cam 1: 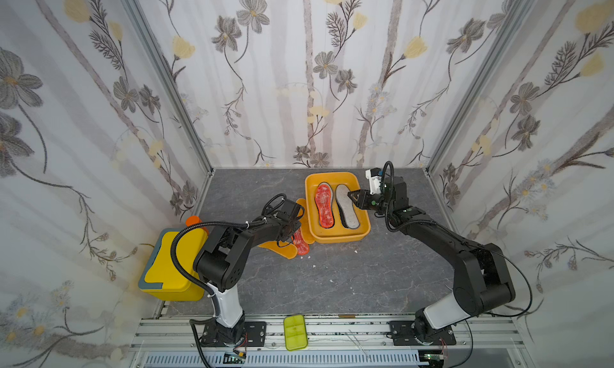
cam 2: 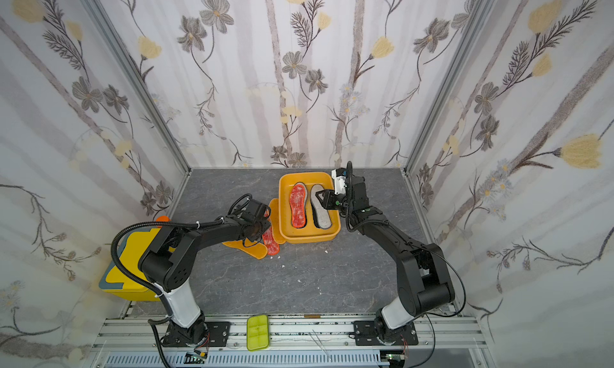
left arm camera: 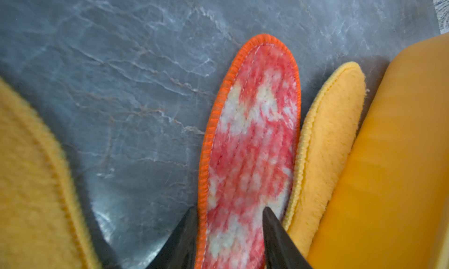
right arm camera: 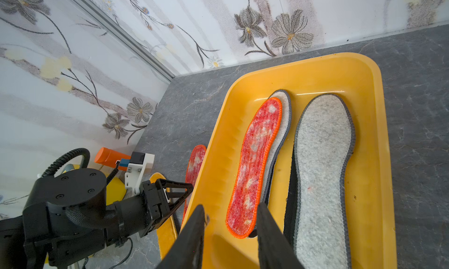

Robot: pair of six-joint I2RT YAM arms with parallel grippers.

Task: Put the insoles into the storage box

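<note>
The orange storage box (right arm camera: 383, 142) holds a red-mottled insole (right arm camera: 250, 166) atop a grey one and, to its right, a grey insole (right arm camera: 322, 166). Left of the box a red insole (left arm camera: 252, 124) lies on the table, flanked by yellow insoles (left arm camera: 327, 138) (left arm camera: 32, 180). My left gripper is open low over that red insole, a fingertip at its orange edge. My right gripper is open above the box, nothing seen between its fingers.
A yellow-lidded container (cam 1: 169, 265) and an orange cup (right arm camera: 110, 154) sit at the left. A green tray (cam 1: 295, 332) lies on the front rail. The table is clear in front of the box.
</note>
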